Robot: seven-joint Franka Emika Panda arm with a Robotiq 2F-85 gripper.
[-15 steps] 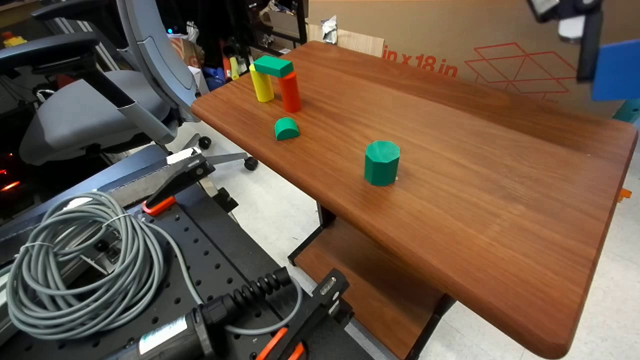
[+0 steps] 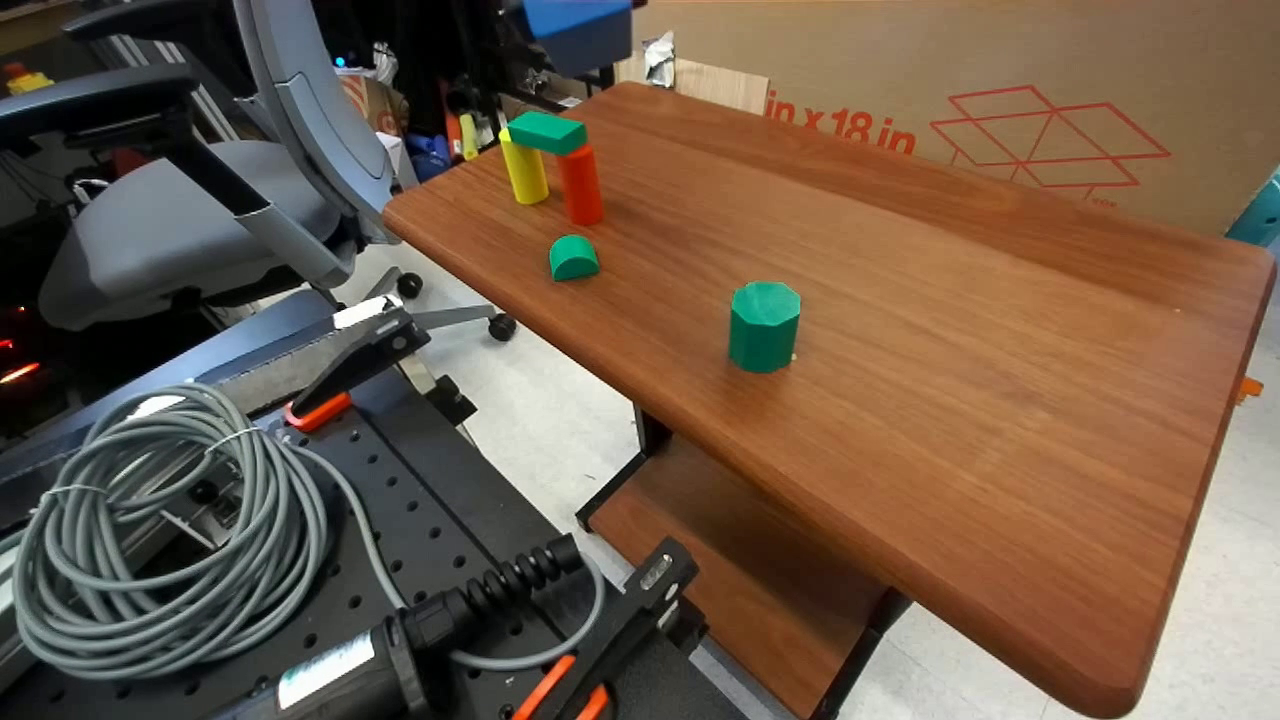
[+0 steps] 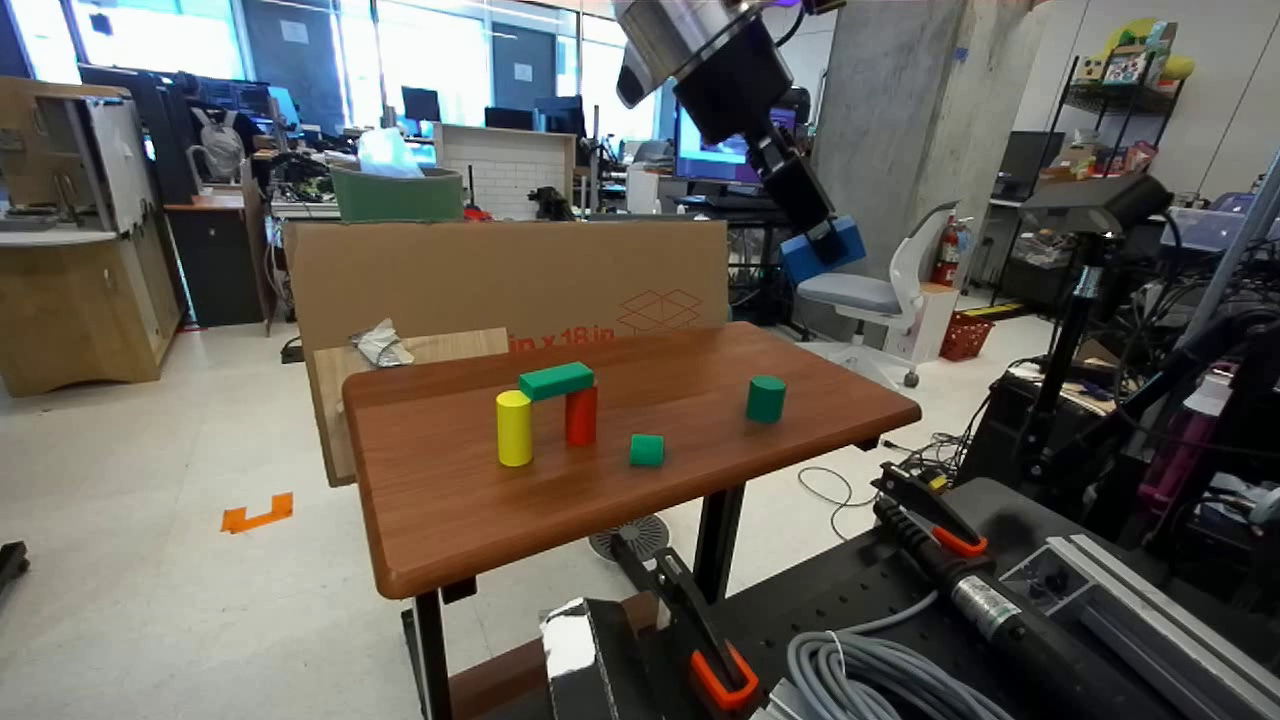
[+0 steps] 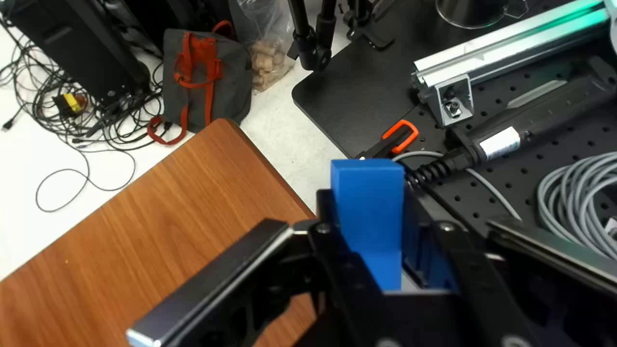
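Observation:
In the wrist view my gripper is shut on a blue block (image 4: pixel 370 191), one finger on either side of it. The same blue block (image 3: pixel 825 248) hangs in the air in exterior view 2, clear of the tabletop. At the top edge of exterior view 1 only part of the blue block (image 2: pixel 582 34) shows. On the table stand a yellow cylinder (image 2: pixel 525 172) and a red cylinder (image 2: pixel 581 187), with a green slab (image 2: pixel 547 132) lying across their tops. A green half-round piece (image 2: pixel 573 258) and an upright green octagonal block (image 2: pixel 764 328) sit apart from them.
The wooden table (image 2: pixel 960 396) is bare over its right part. A cardboard sheet (image 3: pixel 480 282) stands along its far side. Beside the near edge lies a black perforated bench with coiled grey cable (image 2: pixel 168 540) and clamps.
In exterior view 1 the blue block has travelled from the right edge to the top, left of centre, still held. The blocks on the table have not moved.

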